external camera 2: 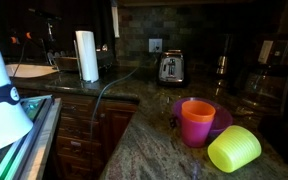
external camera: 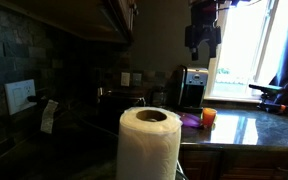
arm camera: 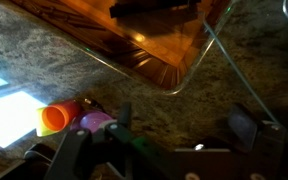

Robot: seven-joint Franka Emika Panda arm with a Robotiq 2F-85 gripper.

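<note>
High above the counter, my gripper (external camera: pixel 203 52) points down, its two fingers apart with nothing between them. At the bottom of the wrist view the gripper is also open, partly hiding the purple bowl on the dark countertop. A pink and orange cup (external camera 2: pixel 196 124) stands upright in exterior view 2, against a purple bowl (external camera 2: pixel 221 120). Beside it a yellow-green cup (external camera 2: pixel 234 149) is tilted or on its side. In the wrist view the orange cup (arm camera: pixel 59 116) lies left of the fingers, and the purple bowl is partly hidden by the gripper.
A paper towel roll (external camera: pixel 149 145) stands close to the exterior view 1 camera. A toaster (external camera 2: pixel 172 67) is at the back wall. A cable (external camera 2: pixel 106 88) crosses the counter. The counter's edge and wooden cabinet front (arm camera: pixel 159 72) show below the wrist.
</note>
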